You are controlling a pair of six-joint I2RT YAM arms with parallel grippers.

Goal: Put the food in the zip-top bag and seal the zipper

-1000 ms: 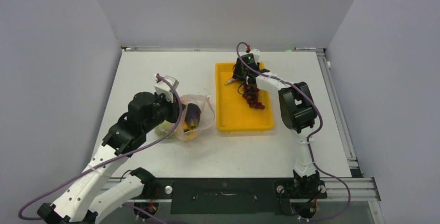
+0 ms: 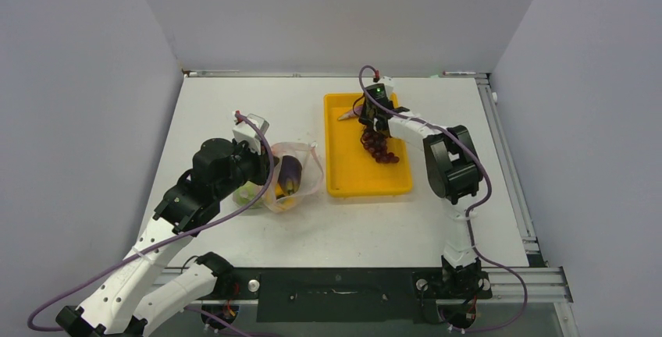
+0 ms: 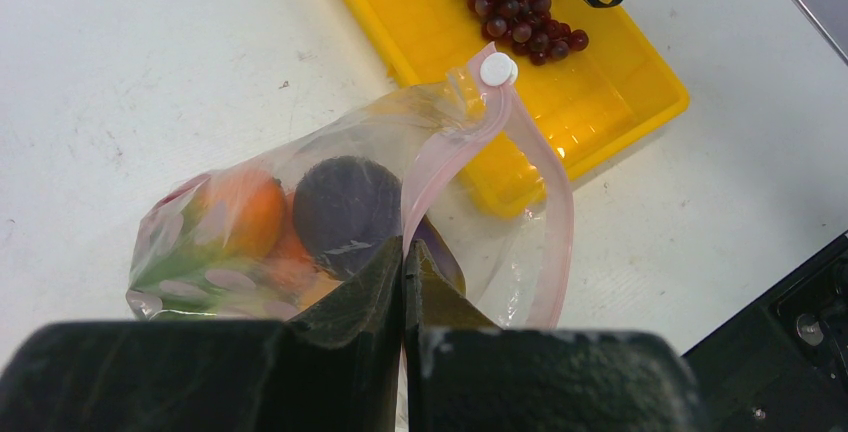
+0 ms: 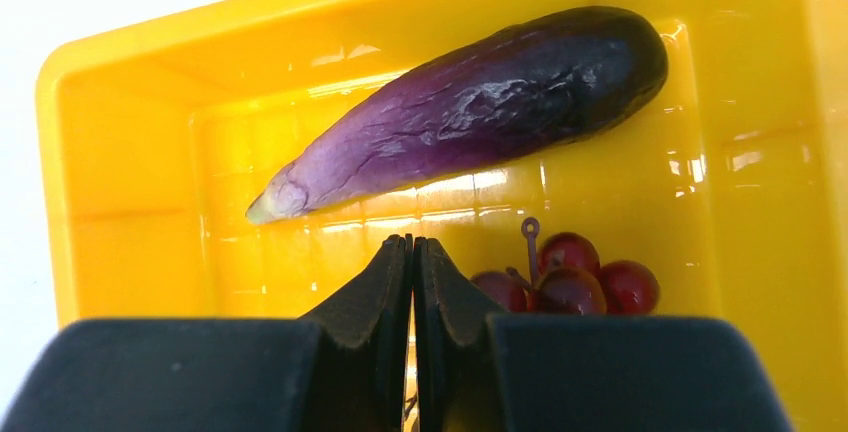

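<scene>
The clear bag (image 3: 370, 132) lies on the table, its pink-edged mouth parted on the right. Pinching one pink edge of that mouth, my left gripper is shut. A dark eggplant (image 2: 290, 173) and orange and green food show inside the bag. My right gripper is shut over the yellow tray (image 4: 110, 42); its fingertips nearly meet, with nothing clearly visible held at them. Beyond the fingertips, a second purple eggplant (image 4: 470, 107) lies on the tray floor. Red grapes (image 4: 572, 290) sit just right of the fingers, partly hidden by the gripper; the top view shows the bunch (image 2: 378, 147).
A white slider (image 3: 497, 69) sits at one end of the bag's pink strip. The tray's near left side stands close to the bag mouth. Front and left areas of the white table (image 2: 359, 235) are clear.
My right gripper has shifted slightly right, uncovering more of the eggplant in the tray. The grapes have moved only slightly. The left arm and bag stay where they were.
</scene>
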